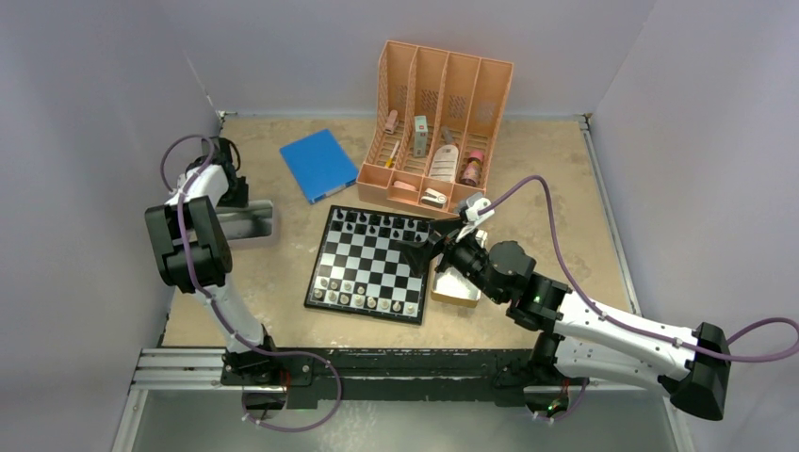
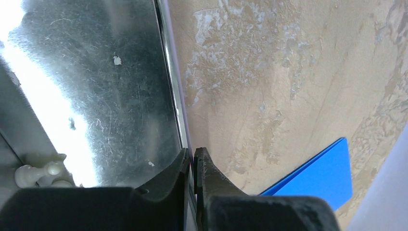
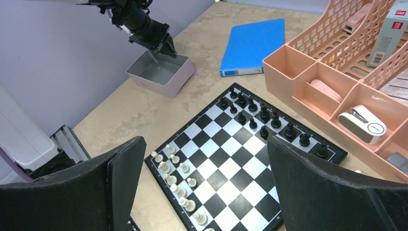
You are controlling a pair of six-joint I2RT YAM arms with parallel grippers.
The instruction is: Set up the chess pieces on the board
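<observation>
My left gripper is shut on the thin rim of a grey metal-bottomed box [image 2: 127, 96]. At least one white chess piece [image 2: 30, 175] lies on its side in that box. On the checkered board [image 3: 223, 161], white pieces [image 3: 186, 204] stand along one side and black pieces [image 3: 290, 131] along the opposite one; each side has a few pieces in a second row. Above the board's right side my right gripper stands wide open, its space between the fingers empty. The right finger hides part of the board in the right wrist view.
Behind the board stands a pink compartment organizer [image 1: 377, 188]. A blue folder [image 1: 318, 166] lies between it and the left box. Beside the board's right edge is a small open box [image 1: 456, 301], partly under the right arm. Table between the left box and board is clear.
</observation>
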